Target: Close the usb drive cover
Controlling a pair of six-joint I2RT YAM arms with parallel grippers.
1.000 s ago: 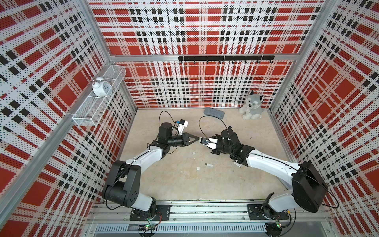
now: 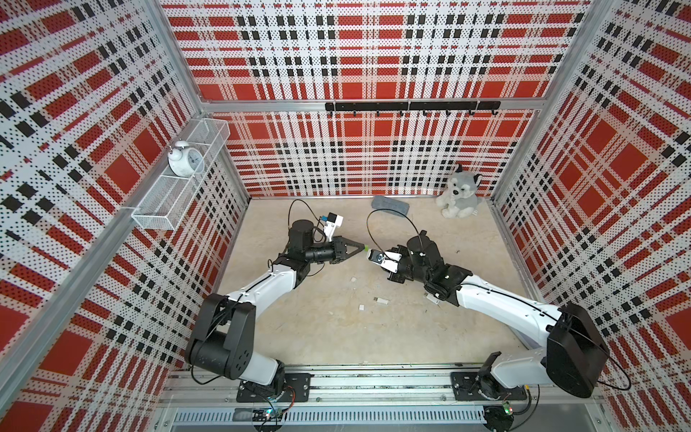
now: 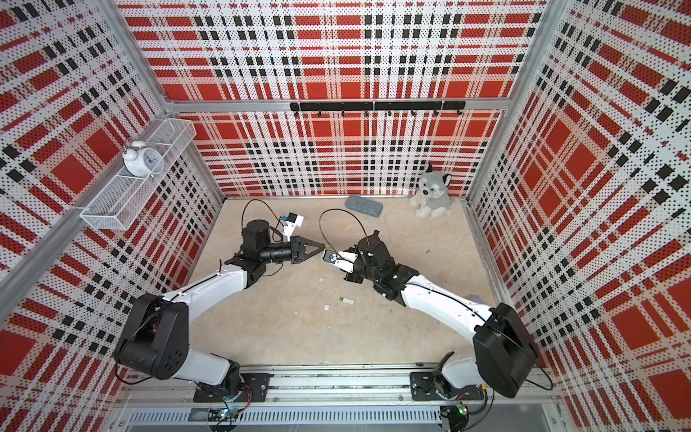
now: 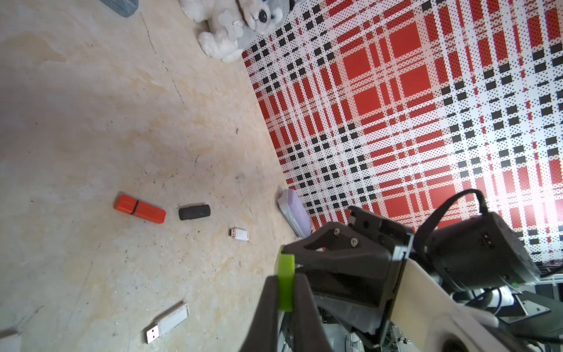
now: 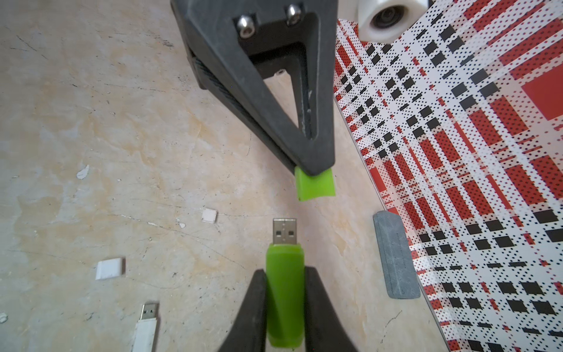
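Observation:
In the right wrist view my right gripper is shut on the green usb drive (image 5: 285, 316), its bare metal plug (image 5: 285, 230) pointing away from the fingers. Just beyond the plug and somewhat to its right is the green cover (image 5: 315, 184), at the tip of the left fingers (image 5: 293, 138). A gap separates plug and cover. In the left wrist view the cover (image 4: 285, 281) sits between the fingertips of my left gripper, which is shut on it. The top left view has both grippers facing each other above the table.
On the table lie a red stick (image 4: 139, 209), a black one (image 4: 194, 211) and white usb drives (image 4: 173, 318), plus small white pieces (image 5: 109, 268). A grey case (image 2: 390, 205) and a plush dog (image 2: 459, 192) stay at the back.
My right gripper has shifted slightly to the right, away from the left one, and green now shows between the two. The left arm has hardly moved.

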